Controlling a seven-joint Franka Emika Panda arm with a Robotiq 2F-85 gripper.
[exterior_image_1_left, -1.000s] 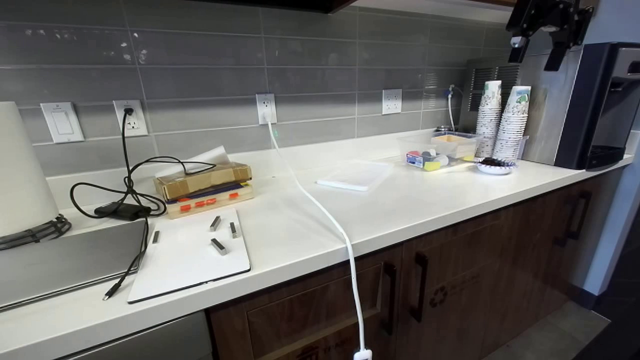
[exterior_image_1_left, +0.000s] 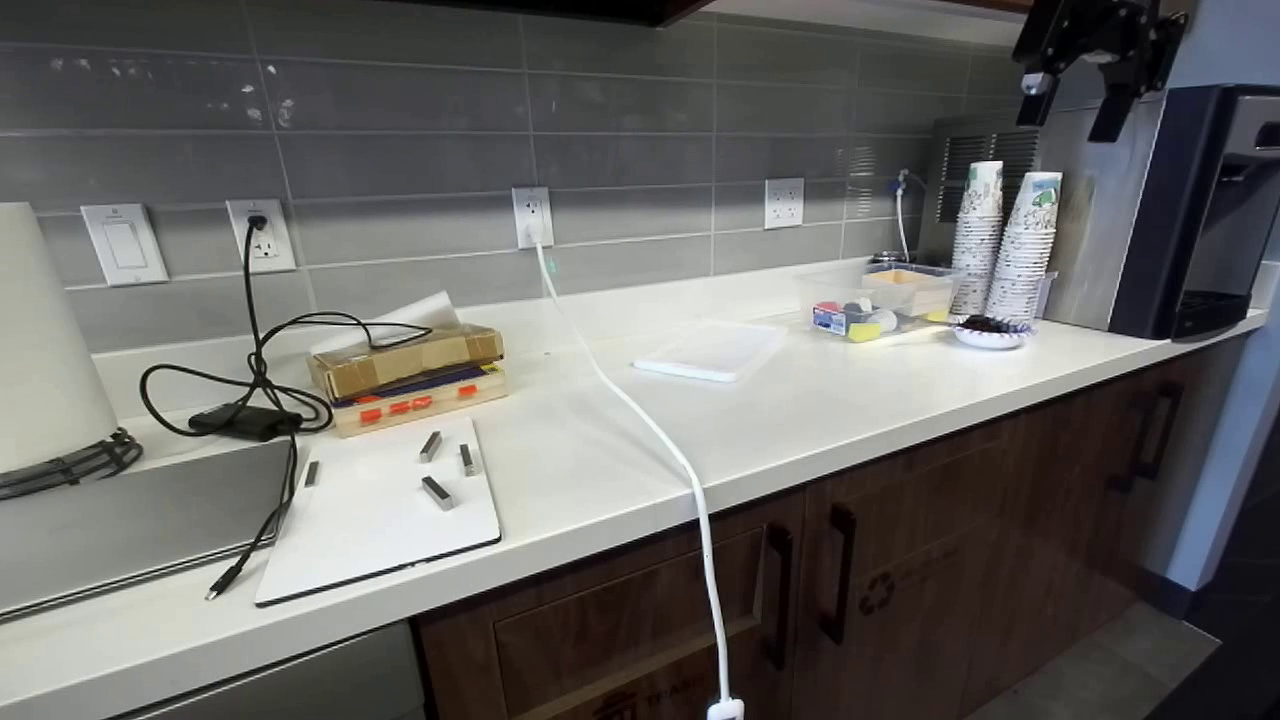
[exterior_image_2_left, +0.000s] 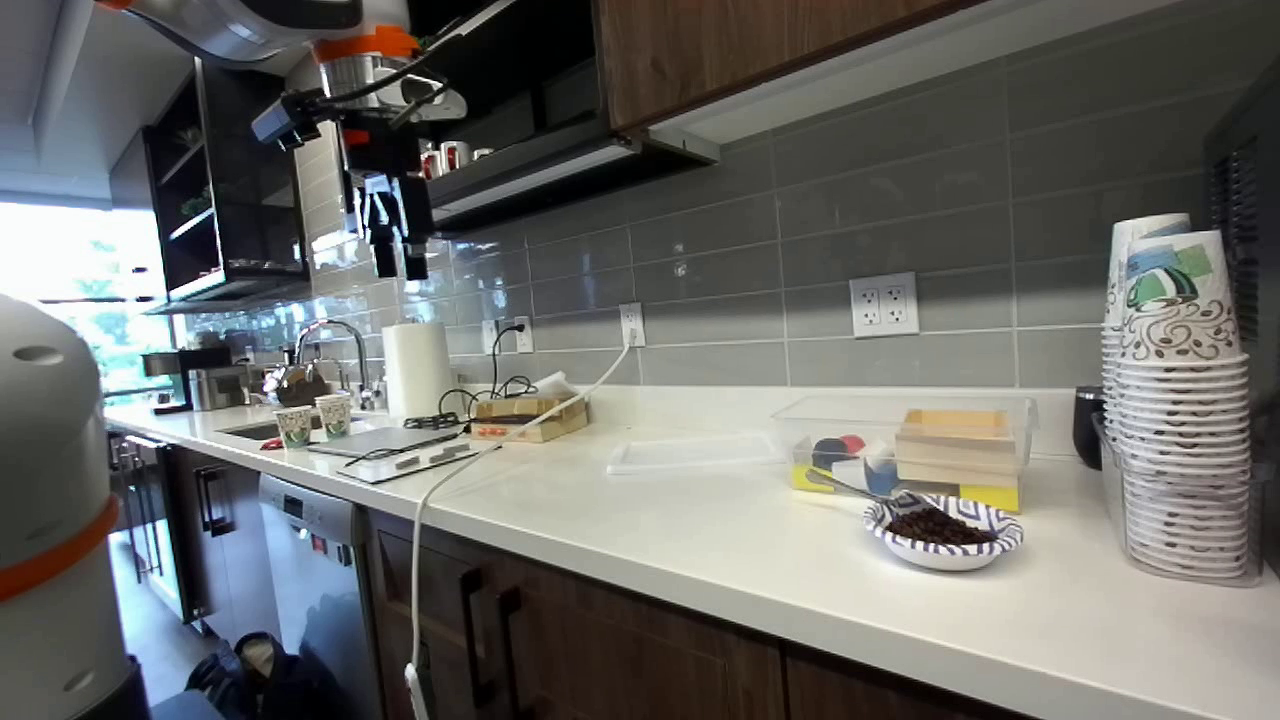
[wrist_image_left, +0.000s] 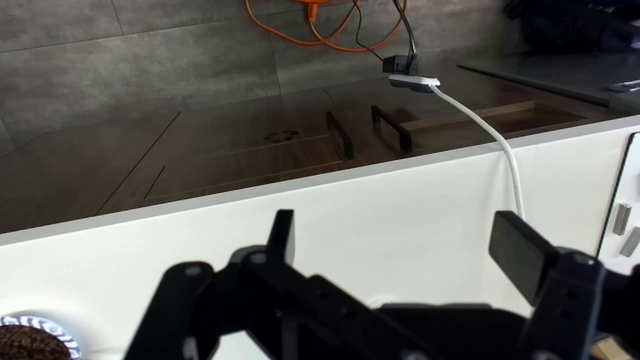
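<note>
High above the counter, my gripper (exterior_image_1_left: 1071, 118) stands open, its two black fingers well apart and the gap between them empty. The wrist view has the gripper over bare white counter. A patterned bowl (exterior_image_2_left: 944, 546) of dark bits, with a spoon (exterior_image_2_left: 840, 484) resting in it, sits near the counter's right end. Behind the bowl is a clear bin (exterior_image_2_left: 1018, 462) holding coloured items. A white lid (exterior_image_1_left: 708, 352) lies flat to the left of the bin. Several small metal blocks (exterior_image_1_left: 438, 492) rest on a white board (exterior_image_1_left: 372, 534) further left.
A white power cable (exterior_image_1_left: 648, 420) crosses the counter and hangs over its front edge. Tall cup stacks (exterior_image_2_left: 1182, 408) stand at the right end. Cardboard boxes (exterior_image_1_left: 414, 366) and a tangled black cord (exterior_image_1_left: 252, 372) occupy the left side. The middle front of the counter is clear.
</note>
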